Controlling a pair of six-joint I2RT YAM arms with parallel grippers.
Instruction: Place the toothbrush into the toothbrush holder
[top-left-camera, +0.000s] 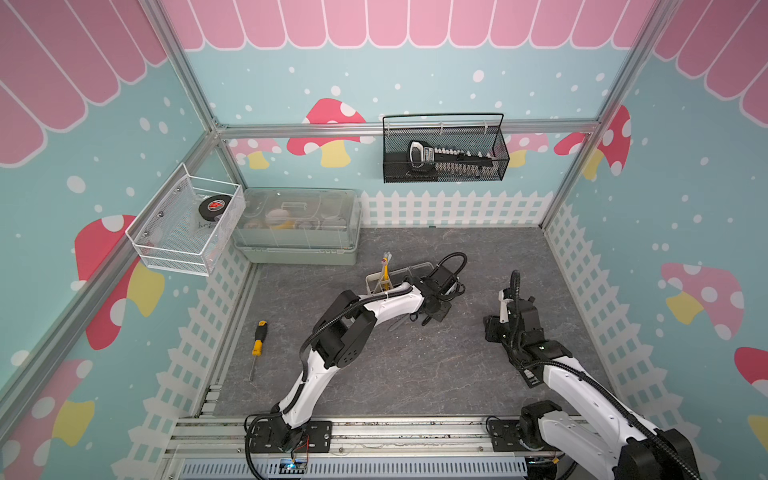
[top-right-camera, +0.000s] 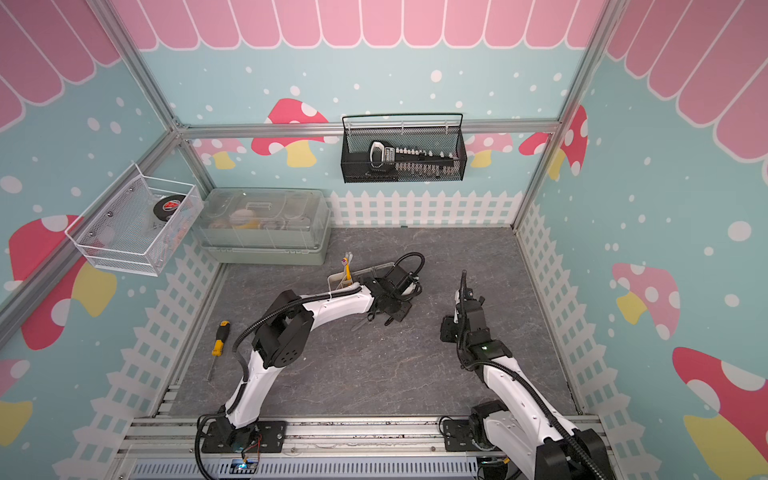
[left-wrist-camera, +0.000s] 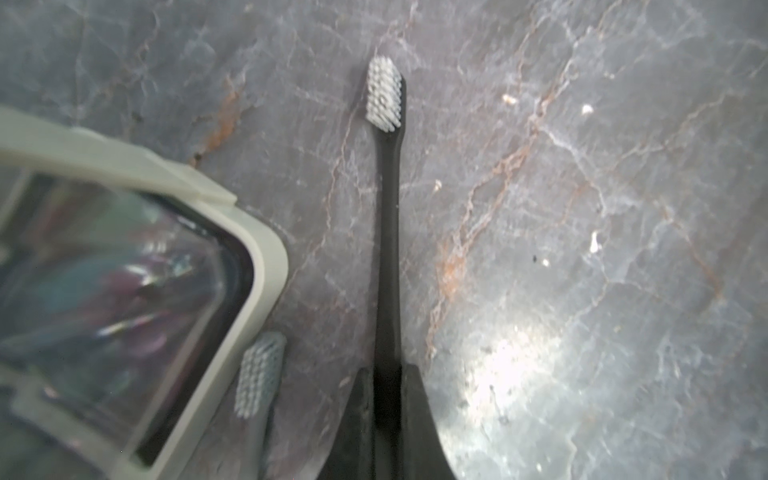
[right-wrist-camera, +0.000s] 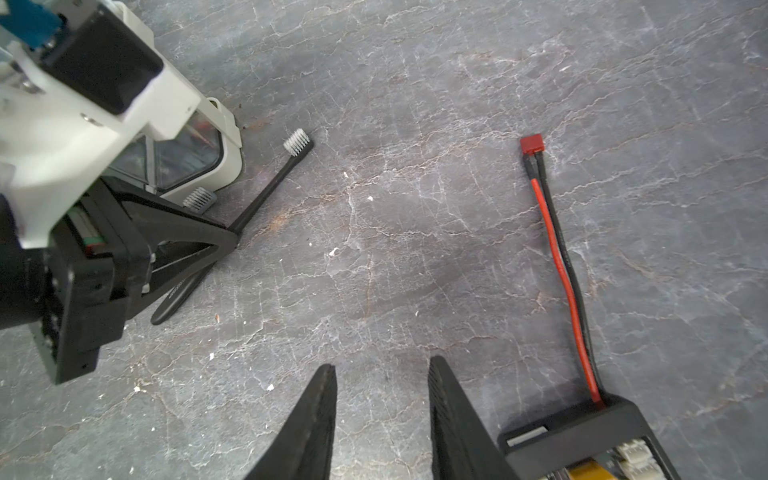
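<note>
A black toothbrush (left-wrist-camera: 389, 240) with white bristles lies along the grey tabletop in the left wrist view. Its handle runs between the fingertips of my left gripper, which is shut on it close to the table. A second, grey toothbrush (left-wrist-camera: 260, 384) lies beside the beige-rimmed box (left-wrist-camera: 272, 256); its handle runs out of frame. My right gripper is open over bare table, nothing between its fingers. No toothbrush holder can be clearly made out; a thin yellow item (top-left-camera: 385, 272) stands at the box, too small to identify.
A black battery pack (right-wrist-camera: 576, 440) with a red-black cable (right-wrist-camera: 557, 248) lies beside my right gripper. A screwdriver (top-left-camera: 259, 340) is at the left, a lidded green bin (top-left-camera: 300, 252) at the back left. The table's front middle is clear.
</note>
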